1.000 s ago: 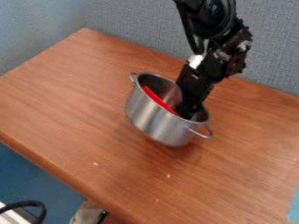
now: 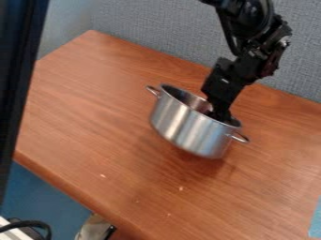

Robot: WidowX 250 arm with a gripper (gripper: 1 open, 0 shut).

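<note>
A steel pot [image 2: 190, 127] with two side handles sits on the wooden table [image 2: 88, 112], right of its middle. My black gripper [image 2: 220, 112] reaches down into the pot at its back right rim. Its fingertips are hidden by the pot's wall, so whether it is open or shut, and what is between the fingers, cannot be seen.
The table is clear to the left and in front of the pot. A grey fabric wall [image 2: 150, 37] stands behind. A black cable [image 2: 28, 225] and some small items lie off the table at the bottom left.
The pot and my gripper have moved to the right. A red object visible inside the pot a second ago is now out of sight.
</note>
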